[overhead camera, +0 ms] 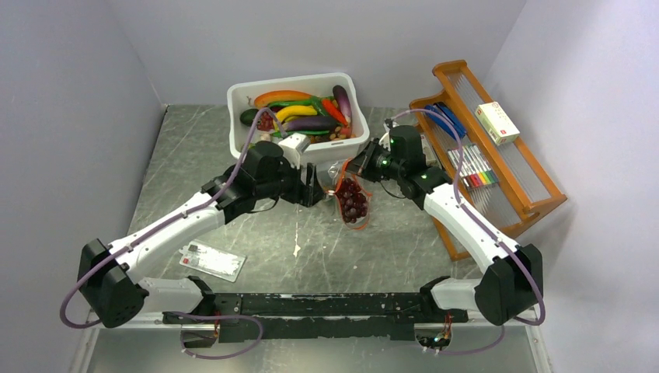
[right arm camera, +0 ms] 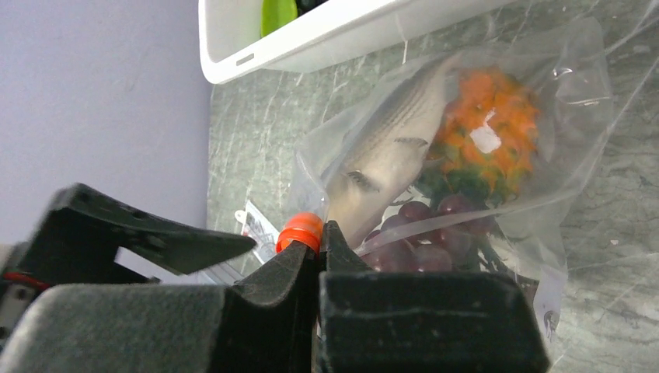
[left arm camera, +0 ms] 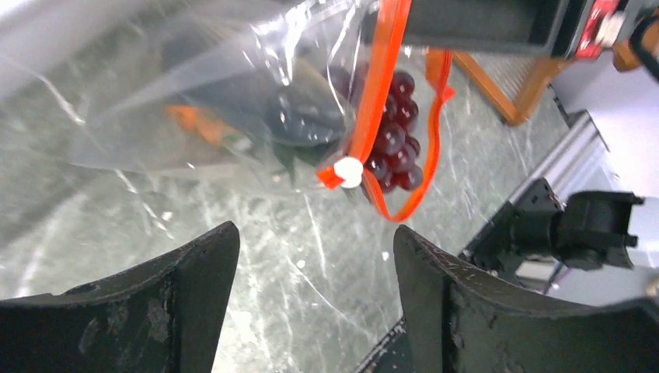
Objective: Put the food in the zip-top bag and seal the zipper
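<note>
A clear zip bag with an orange zipper stands mid-table, holding dark grapes, a fish and an orange-and-green item. My right gripper is shut at the bag's top, on the orange zipper edge with its slider-like tab, as the right wrist view shows. My left gripper stands open just left of the bag, nothing between its fingers; in its view the orange edge hangs loose above the fingers.
A white bin of vegetables stands behind. A wooden rack with markers is at the right. A flat white item lies front left; the table's left is clear.
</note>
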